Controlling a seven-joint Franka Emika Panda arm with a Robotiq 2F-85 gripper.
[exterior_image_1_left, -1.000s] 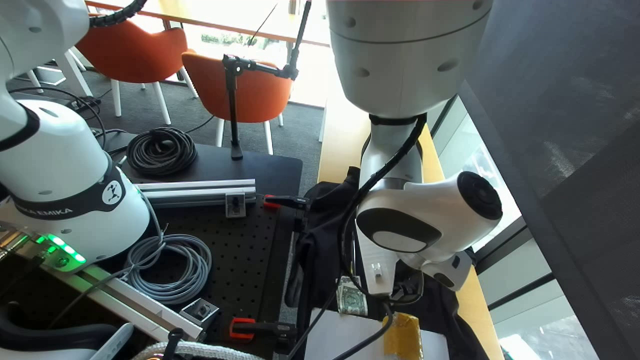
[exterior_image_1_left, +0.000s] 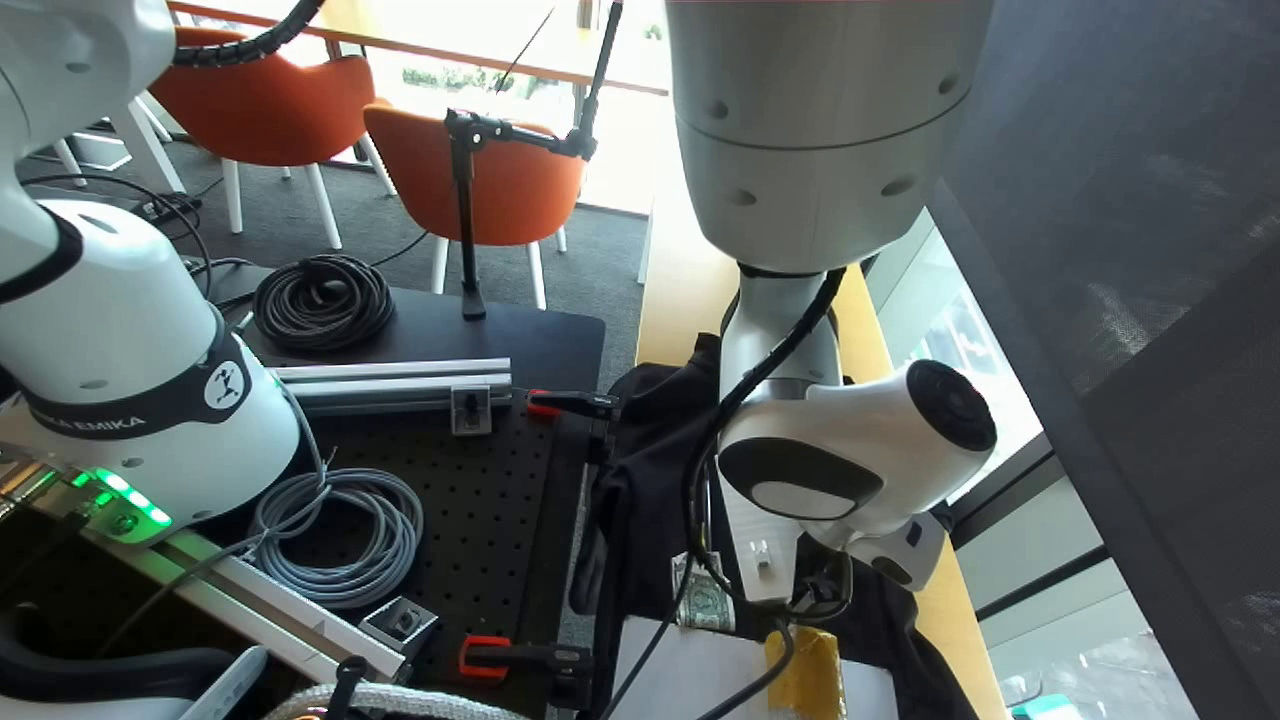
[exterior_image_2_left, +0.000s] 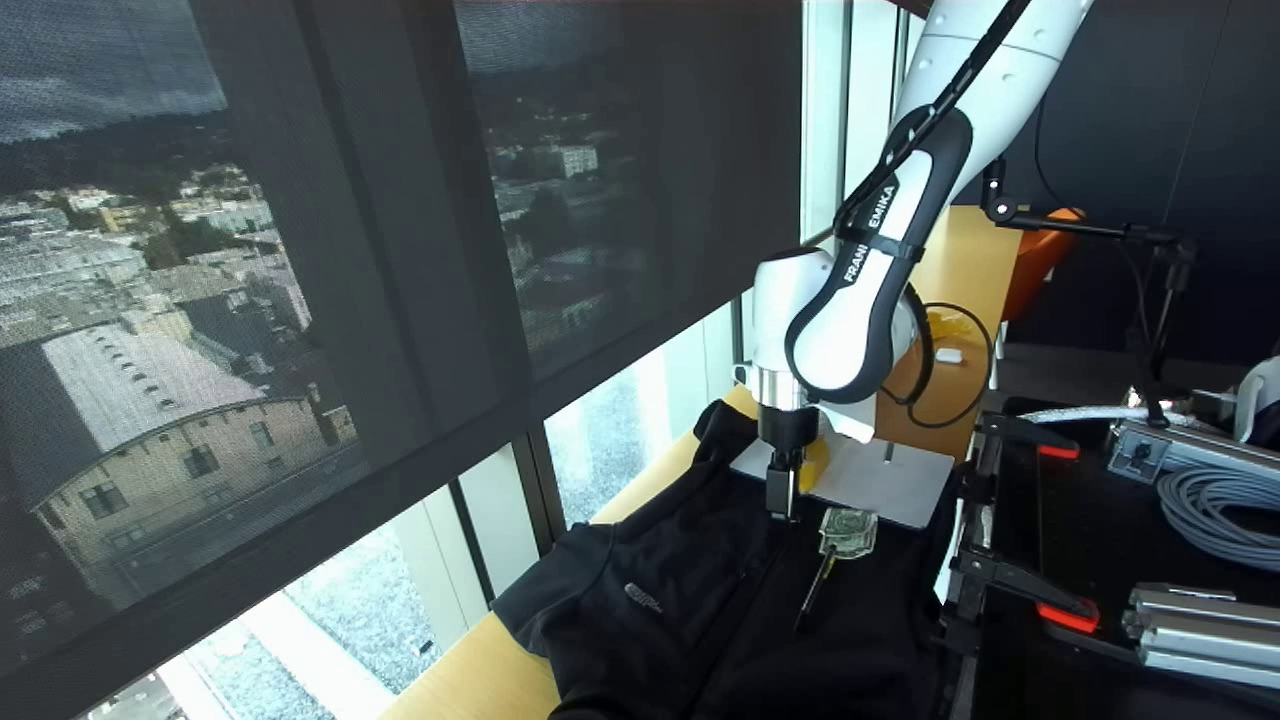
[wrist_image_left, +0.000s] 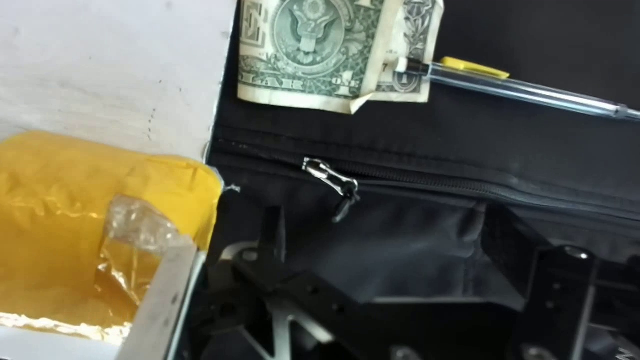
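Observation:
In the wrist view my gripper stands open, its two black fingers wide apart over a black jacket (wrist_image_left: 420, 240) with nothing held between them. A silver zipper pull (wrist_image_left: 330, 177) lies just beyond the gap. Farther up is a folded one-dollar bill (wrist_image_left: 312, 54), and a clear pen (wrist_image_left: 528, 90) with a yellow clip rests its end on the bill. The second exterior view puts the gripper (exterior_image_2_left: 783, 510) low over the jacket, left of the bill (exterior_image_2_left: 848, 532); whether it touches the cloth I cannot tell.
A yellow padded packet (wrist_image_left: 72, 198) lies on a white board (wrist_image_left: 108, 72), left of the gripper in the wrist view. Clamps (exterior_image_2_left: 1056, 612) line the black table edge. The window blind (exterior_image_2_left: 648, 180) hangs close by the arm. Open jacket cloth (exterior_image_2_left: 672, 588) spreads toward the front.
The arm has come down in the exterior view, its upper link sitting lower. The hand has shifted slightly and its cable hangs lower. The bill, packet and board have stayed put.

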